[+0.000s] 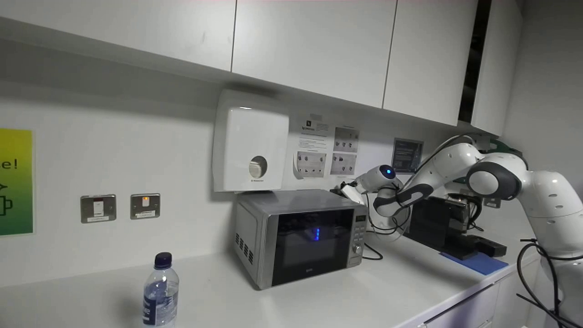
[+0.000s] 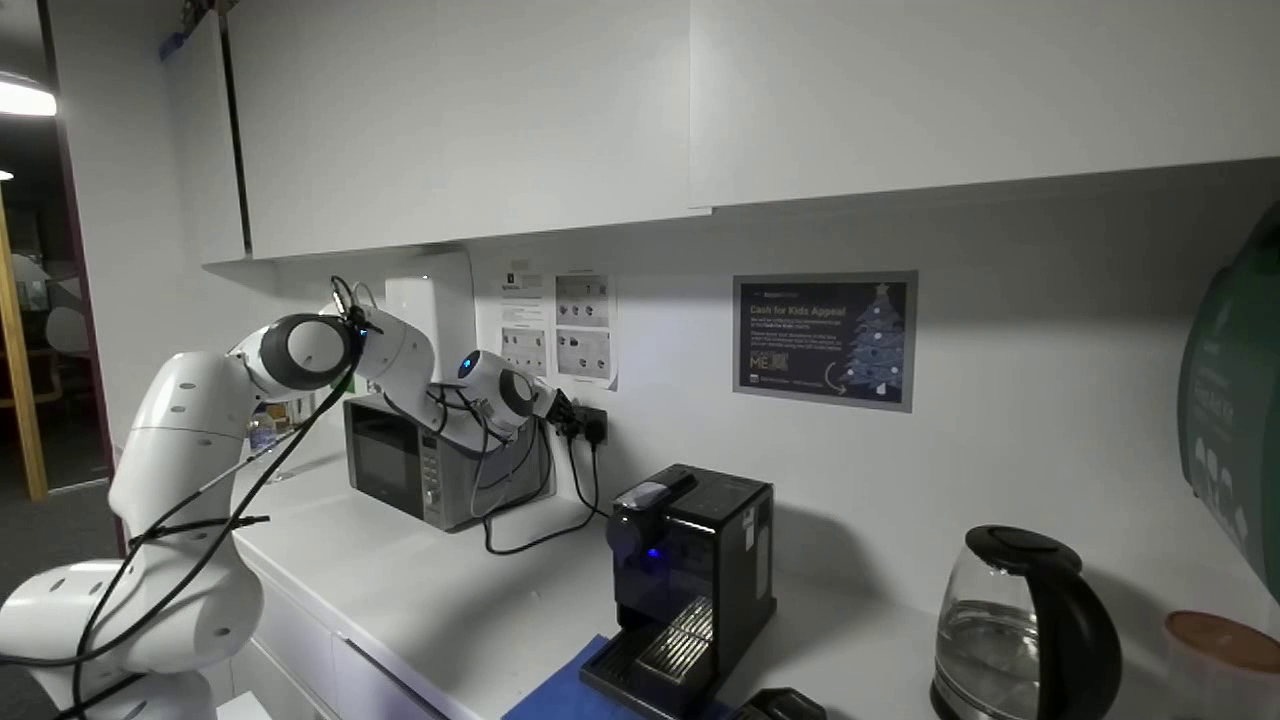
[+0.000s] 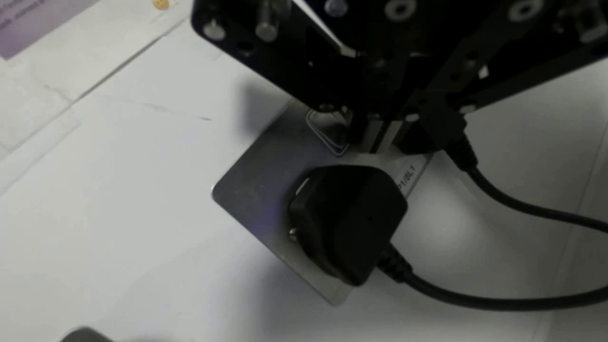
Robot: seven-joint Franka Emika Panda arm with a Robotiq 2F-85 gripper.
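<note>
In the wrist view my gripper is shut, its fingertips together with nothing visible between them. They are over a metal wall socket plate (image 3: 251, 191), close to its switch area; whether they touch it I cannot tell. A black plug (image 3: 353, 222) sits in the socket just below the fingertips, and a second black plug (image 3: 439, 125) is at their right, partly hidden by the gripper. In exterior view 2 the gripper (image 2: 566, 414) reaches behind the microwave (image 2: 462, 480) to the sockets at the wall.
Cables (image 2: 540, 550) hang from the plugs onto the counter. A coffee machine (image 2: 702, 576) and a glass kettle (image 2: 996, 624) stand farther right. A water bottle (image 1: 161, 292) is left of the microwave. Cabinets (image 1: 317, 49) overhang the counter.
</note>
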